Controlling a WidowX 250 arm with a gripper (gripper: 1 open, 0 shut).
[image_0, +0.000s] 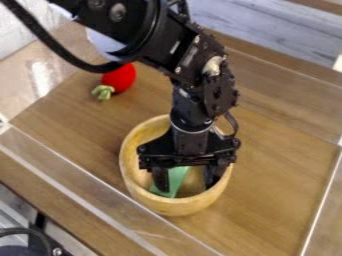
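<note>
A round wooden bowl (187, 202) sits on the wooden table, with a green piece (168, 184) lying inside it. My gripper (187, 176) reaches down into the bowl over the green piece, its fingers open and their tips partly hidden by the gripper body and bowl. Whether the fingers touch the green piece is unclear.
A red object with a green top (116, 82) lies at the back left of the table. The right side of the table is clear. A pale wall runs along the back, and a dark cable arcs over the upper left.
</note>
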